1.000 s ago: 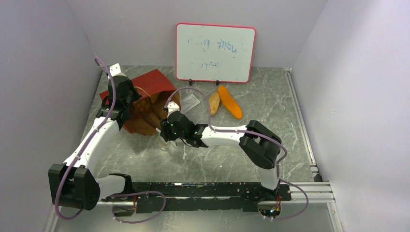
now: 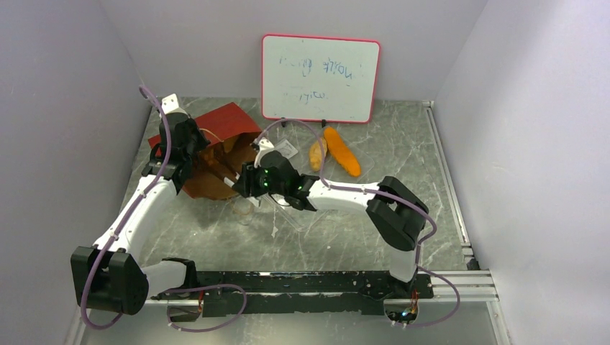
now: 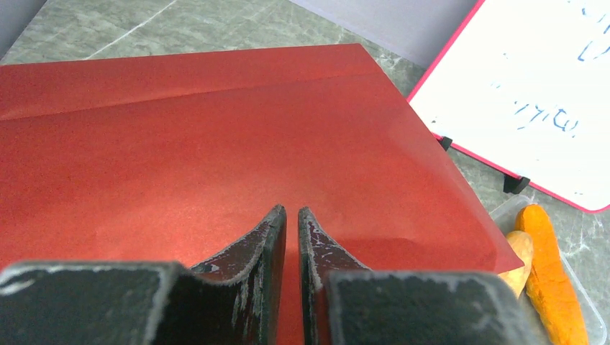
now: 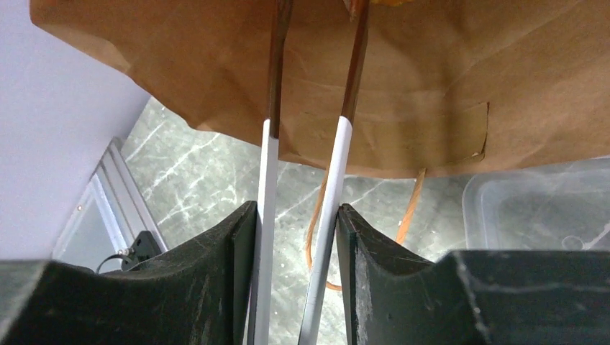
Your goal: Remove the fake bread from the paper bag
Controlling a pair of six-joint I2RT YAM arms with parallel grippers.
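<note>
The paper bag [image 2: 237, 122] lies on its side at left, red outside and brown inside. My left gripper is shut on its red top. My right gripper holds long white-and-brown tongs that [image 4: 332, 187] reach into the bag, nearly closed; an orange-brown item shows at their tips in the right wrist view, mostly out of frame, so whether it is gripped is unclear. Two fake breads, a long orange loaf [image 2: 342, 151] and a paler one [image 2: 318, 154], lie right of the bag.
A whiteboard [image 2: 320, 75] stands at the back. A clear plastic tray [image 4: 539, 205] lies by the bag opening. The right side of the marble table [image 2: 410, 144] is free.
My right gripper has moved slightly up and to the right in the top view, with more of the tongs' white handles showing. The left arm is nearly still.
</note>
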